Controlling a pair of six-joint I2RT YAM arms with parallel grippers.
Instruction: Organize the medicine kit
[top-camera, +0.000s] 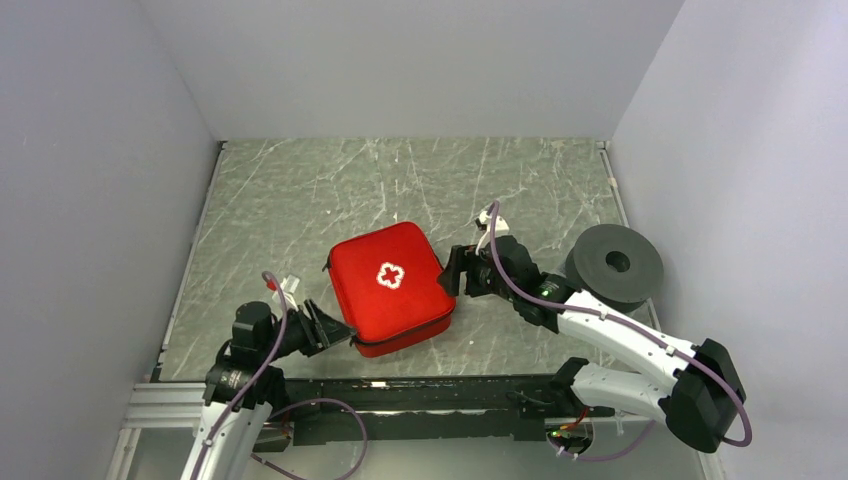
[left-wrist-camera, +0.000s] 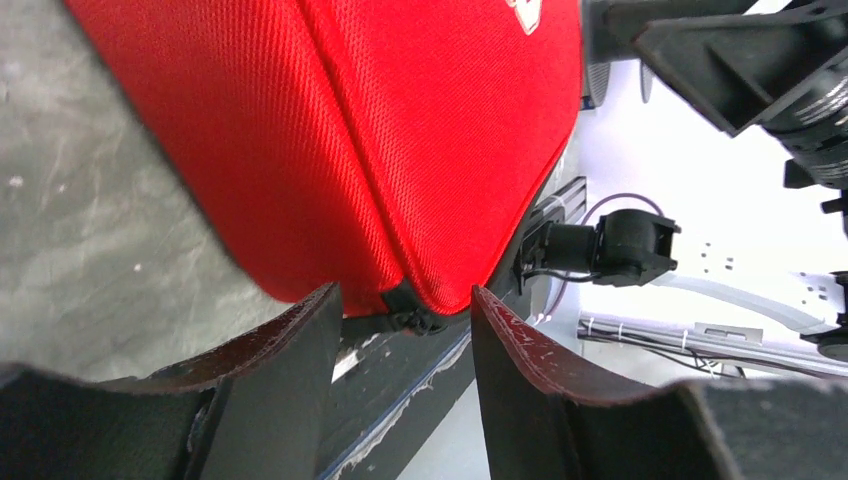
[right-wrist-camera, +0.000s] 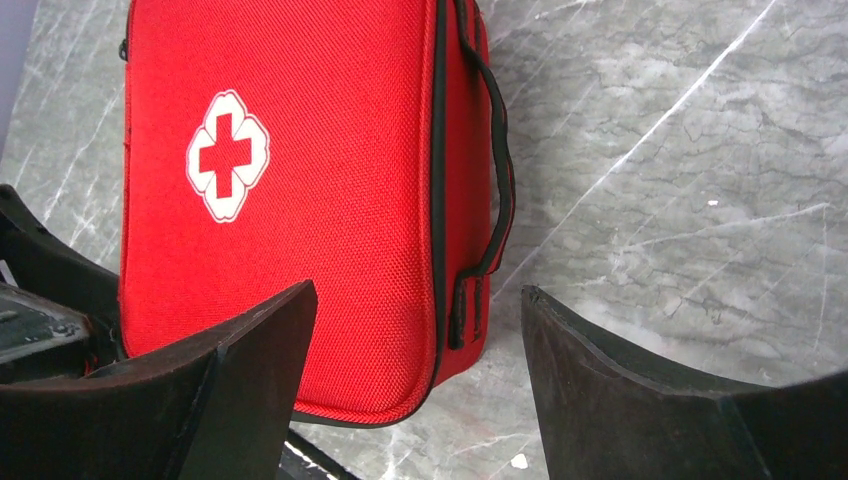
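Observation:
The red medicine kit (top-camera: 388, 283) lies closed and a little turned on the marble table, its white cross badge (right-wrist-camera: 228, 157) facing up. A black carry handle (right-wrist-camera: 503, 165) runs along one side. My left gripper is at the kit's near left corner, fingers part open; the black zipper end (left-wrist-camera: 412, 312) shows between its fingers, apart from both as far as I can tell. Close by the kit's right side, my right gripper stands open above the edge, with kit and bare table showing between its fingers. What the kit contains is hidden.
A dark grey round spool (top-camera: 615, 263) stands at the table's right edge. The marble surface (top-camera: 300, 190) is clear behind and left of the kit. Grey walls enclose the sides and back; the front edge runs close to the kit.

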